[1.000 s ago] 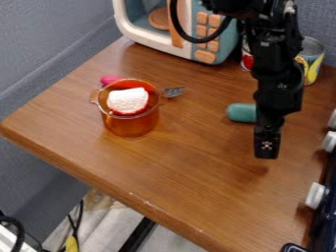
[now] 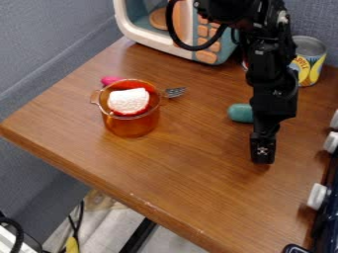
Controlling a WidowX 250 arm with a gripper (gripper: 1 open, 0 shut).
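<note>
My black gripper (image 2: 262, 150) hangs low over the right part of the wooden table (image 2: 158, 188), fingers pointing down; whether they are apart or together is hard to make out. Partly behind it lies a teal cylinder (image 2: 240, 113). To the left stands an orange pot (image 2: 130, 125) with a white item (image 2: 128, 99) inside, a silver fork (image 2: 176, 92) beside it and a pink object (image 2: 110, 80) behind it.
A toy microwave (image 2: 138, 15) and cans (image 2: 309, 57) stand at the back. A dark appliance with white knobs (image 2: 318, 196) borders the right edge. The front middle of the table is clear.
Over the last second my gripper has shifted slightly left and down. The objects on the table have not visibly moved.
</note>
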